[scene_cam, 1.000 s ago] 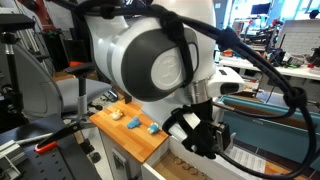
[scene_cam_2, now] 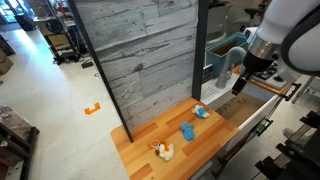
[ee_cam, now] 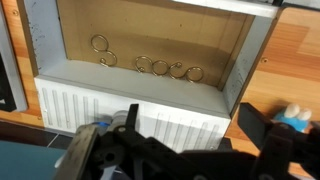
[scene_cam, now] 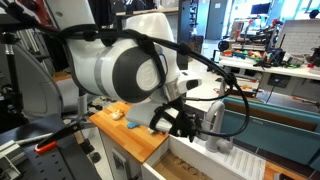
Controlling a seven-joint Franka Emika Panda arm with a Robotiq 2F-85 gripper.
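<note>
In the wrist view, my gripper hangs above the white ribbed ledge (ee_cam: 175, 122) beside an open drawer. Its dark fingers stand wide apart, open, and nothing shows between them. Several thin metal rings (ee_cam: 157, 68) lie on the brown floor of the drawer (ee_cam: 190, 30). At the right, on the wooden top, sits a blue and white toy (ee_cam: 295, 116). Exterior view 2 shows a blue toy (scene_cam_2: 188, 131), a blue and white one (scene_cam_2: 200, 111) and a pale mixed-colour one (scene_cam_2: 163, 151) on that wooden top.
A grey upright cylinder (scene_cam_2: 222, 76) stands behind the drawer, near a teal bin (scene_cam: 265, 133). The grey plank wall (scene_cam_2: 160, 65) rises along the wooden top (scene_cam_2: 155, 135). Bare wood lies between the toys and the drawer.
In exterior view 1, the arm and gripper have moved back and to the left, with the gripper slightly higher in the picture. More of the teal bin shows. The toys appear unmoved.
</note>
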